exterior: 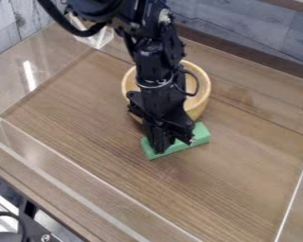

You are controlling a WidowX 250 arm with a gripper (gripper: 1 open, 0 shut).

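Note:
My black gripper (162,132) is low in the middle of the camera view, shut, over a green rectangular object (187,136) on the wooden table. Whether its fingertips touch the green object is unclear. A tan round bowl (200,87) stands just behind the gripper, partly hidden by the arm.
The wooden table (65,142) has free room to the left, right and front. Grey walls (268,28) border it at the back, and a dark cable lies at the lower left corner.

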